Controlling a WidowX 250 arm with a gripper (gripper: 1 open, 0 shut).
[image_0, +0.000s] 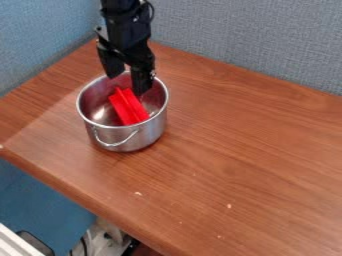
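Observation:
A silver metal pot (123, 135) with a wire handle stands on the wooden table at the left. Inside it lies a red object (130, 107), which looks like one or more oblong blocks. My black gripper (127, 78) hangs over the pot's back part, its fingers open and reaching down to about rim height above the red object.
The bare wooden tabletop (247, 170) is clear to the right and in front. Grey-blue padded walls (261, 45) stand behind and at the left. The table's front-left edge drops to a blue floor with some white equipment and cables.

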